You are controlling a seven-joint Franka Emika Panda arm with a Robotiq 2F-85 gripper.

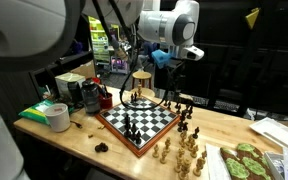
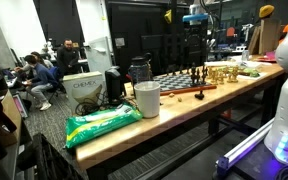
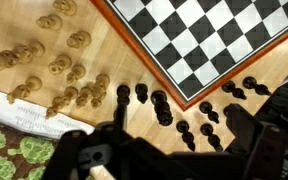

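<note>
In the wrist view my gripper is open above the table, its dark fingers wide apart. Several black chess pieces stand on the wood below, beside the chessboard edge; none is held. Toward the left of that view are several tan chess pieces. Exterior view 1 has the black-and-white board in the table's middle, with some dark pieces near its front left edge and tan pieces to the right. The gripper's fingers are hard to make out there against the dark background.
A white mug and dark jars stand left of the board. Green patterned packets lie at the front right, and a white tray is farther back. A green bag lies near the table's end.
</note>
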